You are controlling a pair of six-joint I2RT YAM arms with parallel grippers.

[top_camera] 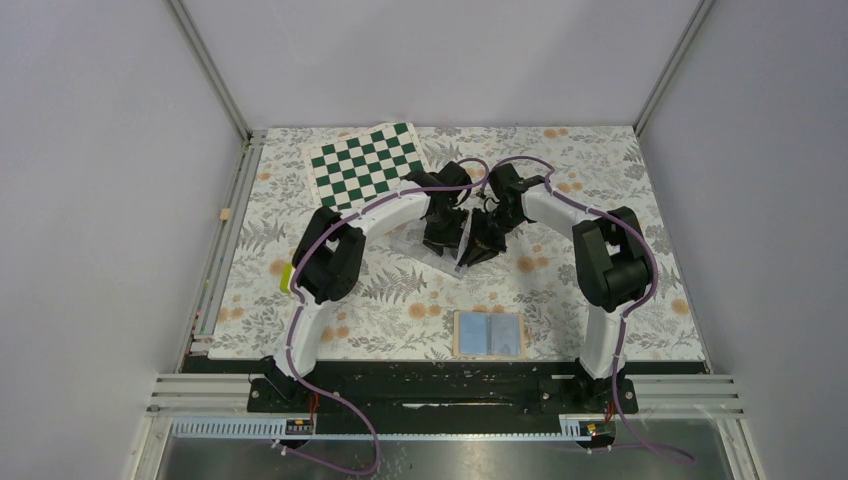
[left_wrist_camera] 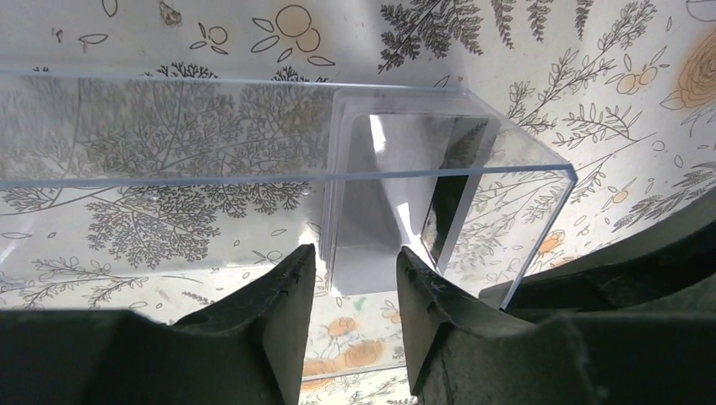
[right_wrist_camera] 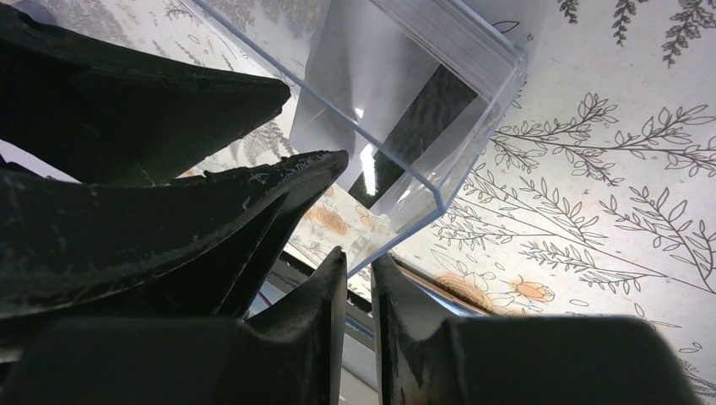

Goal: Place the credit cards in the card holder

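A clear plastic box lies near the middle of the table. Inside it, several grey-white cards stand on edge, and a card with a dark stripe leans beside them. My left gripper is open, its fingertips just short of the cards, which appear in line with the gap. My right gripper is shut on the rim of the box at one corner. An open, two-panelled holder with bluish pockets lies near the front edge, apart from both grippers.
A green-and-white chequered board lies at the back left. Something yellow is partly hidden by the left arm. Both grippers are close together over the box. Patterned table surface is clear at the right.
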